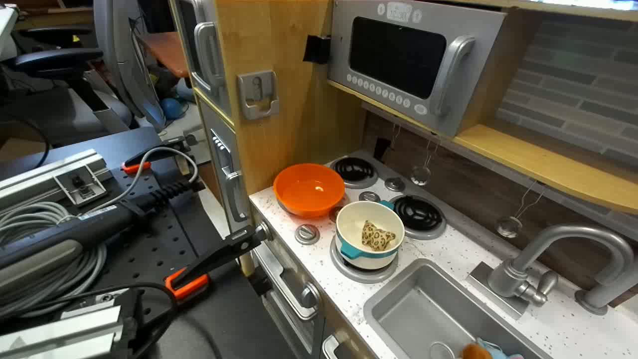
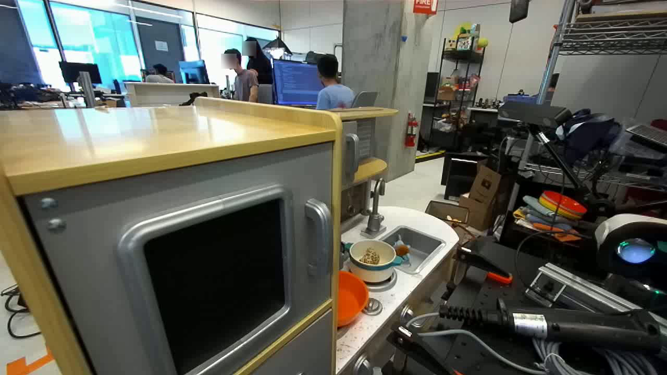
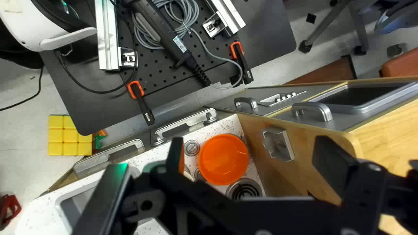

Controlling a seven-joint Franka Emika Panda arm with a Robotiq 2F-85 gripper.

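Note:
My gripper shows only in the wrist view, its fingers spread wide high over the toy kitchen, nothing between them. An orange bowl lies far below, empty, in the gap between the fingers. From exterior view 1, the orange bowl sits at the left end of the stove. Beside it a white pot with teal handles rests on a front burner. Inside the pot is a leopard-print item, perhaps a small plush. In the wrist view the pot is mostly hidden behind my gripper.
Right of the pot is the grey sink with an orange-and-blue item in it, and a faucet behind. A microwave overhangs the back. A black table with cables and clamps stands close to the counter's front.

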